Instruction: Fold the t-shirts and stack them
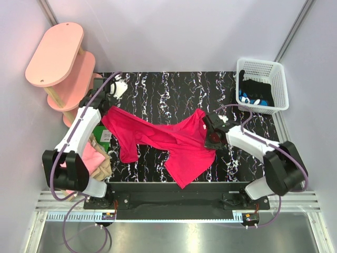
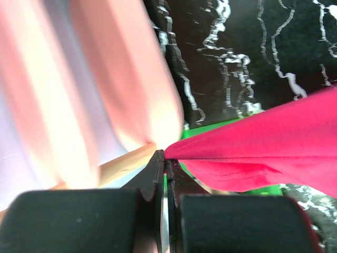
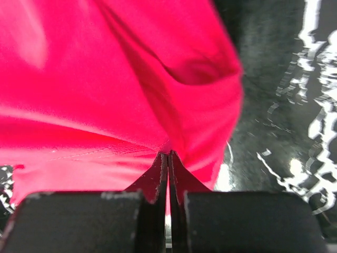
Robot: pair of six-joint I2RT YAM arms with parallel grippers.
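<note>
A red t-shirt (image 1: 181, 163) is stretched sideways over the black marble table. At the upper left, beside the pink shelves, my left gripper is shut on one end of it, pulling that end up into a long taut fold. On the right, my right gripper is shut on the shirt's other end, with cloth gathered at its fingertips and creases running from there. A loose lower flap points toward the front edge.
Tiered pink shelves (image 1: 55, 50) stand at the left, with pink and beige folded cloths (image 1: 92, 158) and a green item (image 1: 105, 133) below. A white basket (image 1: 279, 89) holding dark cloth sits at back right. The table's back middle is clear.
</note>
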